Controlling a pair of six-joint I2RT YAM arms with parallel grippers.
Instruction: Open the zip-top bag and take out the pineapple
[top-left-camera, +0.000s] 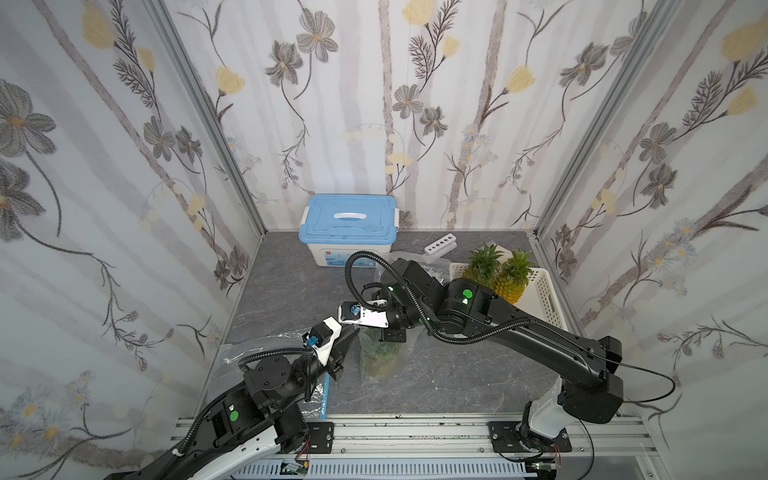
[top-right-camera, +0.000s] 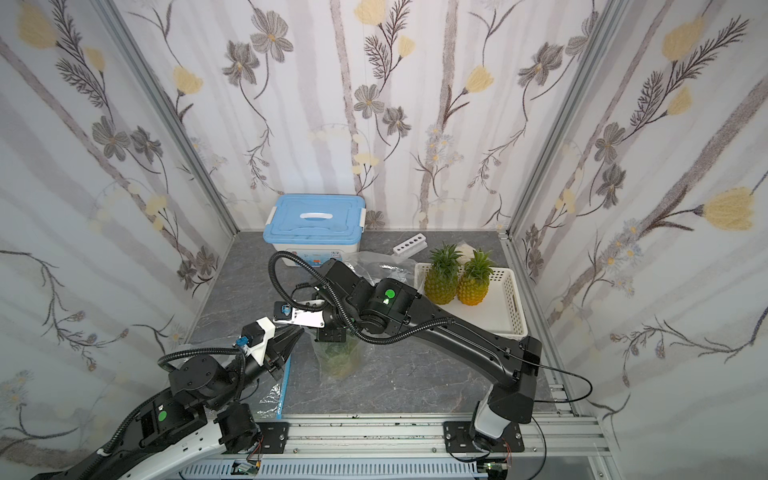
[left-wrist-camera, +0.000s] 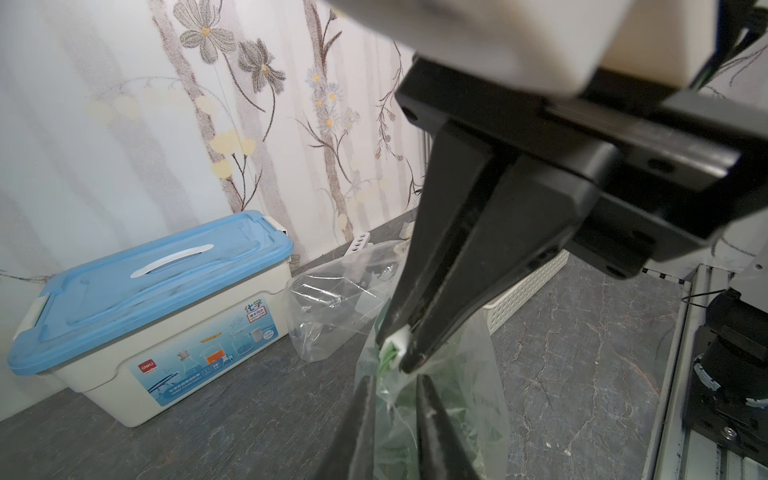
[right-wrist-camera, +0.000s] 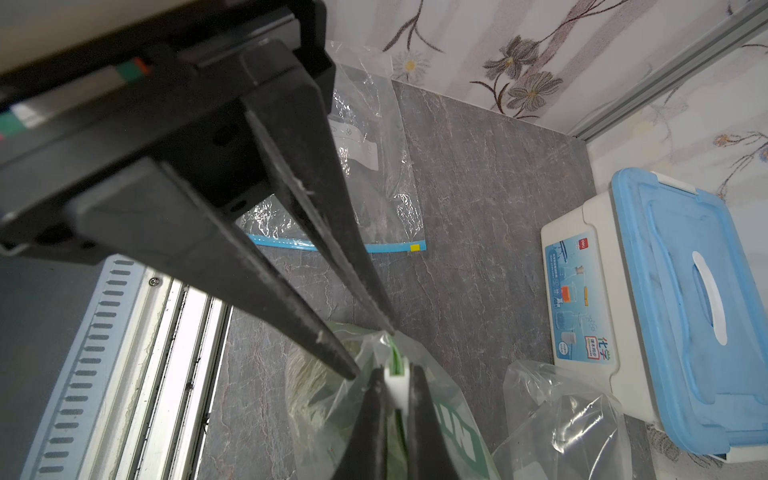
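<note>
The greenish zip top bag (top-left-camera: 381, 360) stands below the two grippers; in the right wrist view the bag (right-wrist-camera: 352, 400) bulges, its contents only dimly visible. My right gripper is shut on a white and green piece (left-wrist-camera: 390, 352) of the bag's zip at the top edge. That white piece (right-wrist-camera: 397, 385) also shows between its fingertips in the right wrist view. My left gripper is close by at the same edge, its fingers parted. In the left wrist view, its blurred fingers (left-wrist-camera: 361, 428) stand apart before the bag; whether film lies between them cannot be told.
Two pineapples (top-right-camera: 475, 281) stand in a white basket (top-right-camera: 512, 320) at the right. The blue-lidded box (top-left-camera: 349, 220) is at the back left, with a clear bag (left-wrist-camera: 336, 304) near it. Another blue-zipped bag (right-wrist-camera: 376, 184) lies flat at left. Right of the held bag, the table is open.
</note>
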